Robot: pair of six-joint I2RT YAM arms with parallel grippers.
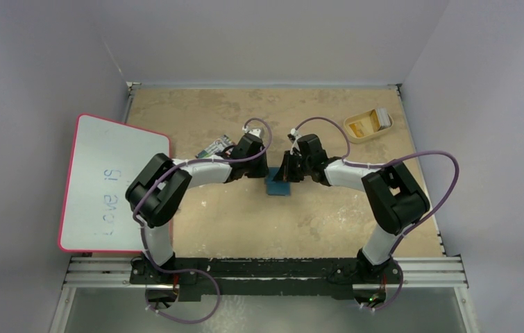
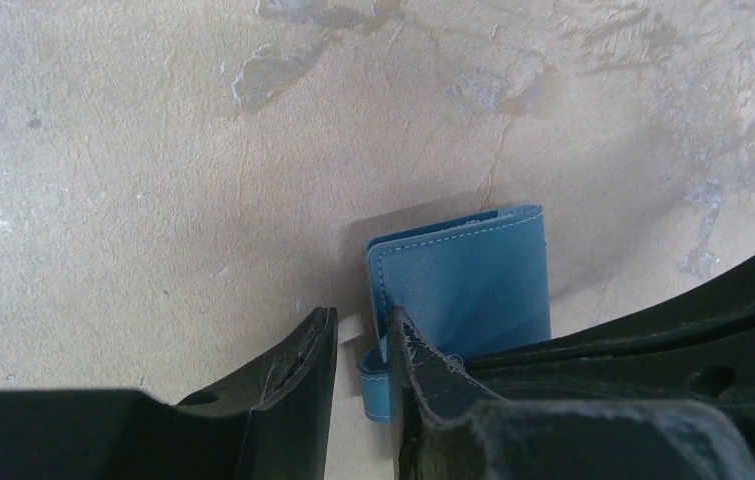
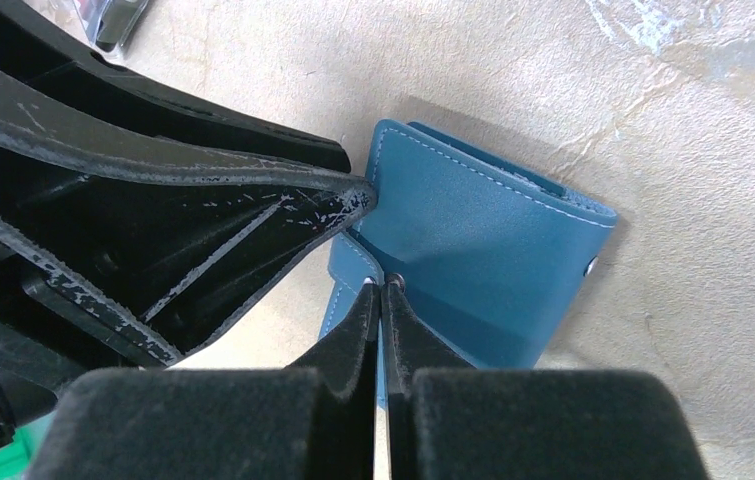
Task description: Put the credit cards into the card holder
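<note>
The blue card holder [image 1: 278, 188] lies folded on the table between the two arms. In the left wrist view, its stitched top edge and one side of the holder [image 2: 473, 265] show. My left gripper is part open at the holder's left edge; one fingertip overlaps that edge and the other is over bare table. My right gripper is shut, its tips over the holder's strap and snap; whether the thin strap is pinched cannot be seen. In the right wrist view, a left finger [image 3: 358, 197] meets the holder's corner. No card shows in the holder.
A tan tray [image 1: 361, 139] at the back right holds an orange item [image 1: 357, 130] and a whitish stack [image 1: 382, 118]. A clear packet [image 1: 215, 147] lies behind the left arm. A whiteboard [image 1: 110, 187] covers the left side. The table front is clear.
</note>
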